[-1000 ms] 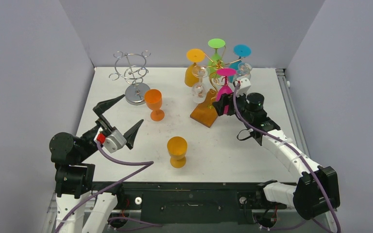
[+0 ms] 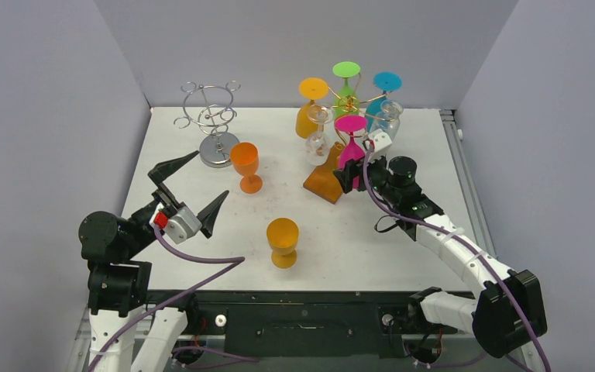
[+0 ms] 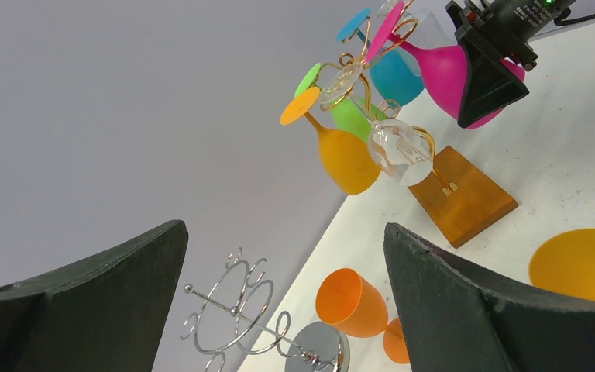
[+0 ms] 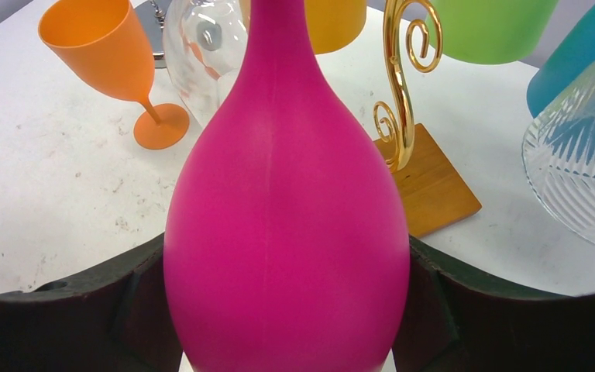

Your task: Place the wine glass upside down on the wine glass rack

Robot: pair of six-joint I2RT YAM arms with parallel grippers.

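Note:
The pink wine glass is upside down, its foot on top at the gold rack's [image 3: 369, 74] front hook in the left wrist view. My right gripper [image 2: 350, 177] is open around its bowl, one finger [image 4: 143, 310] at each side; a clear gap between fingers and bowl does not show. The bowl's rim is hidden in the right wrist view. Over the left side of the table, my left gripper [image 2: 212, 173] is wide open and empty. Orange [image 2: 307, 120], green [image 2: 346, 87], blue [image 2: 387, 82] and clear glasses [image 2: 318, 147] hang upside down on the gold rack.
A bare silver rack [image 2: 215, 147] stands at the back left, with an upright orange goblet [image 2: 245, 160] beside it. A yellow goblet [image 2: 283, 235] stands upright near the front. The gold rack's wooden base [image 2: 325, 184] lies below the pink glass. The front right tabletop is clear.
The pink glass and my right gripper around it have shifted left and slightly toward the front. The gold rack's other glasses have moved very slightly. My left arm has stayed still.

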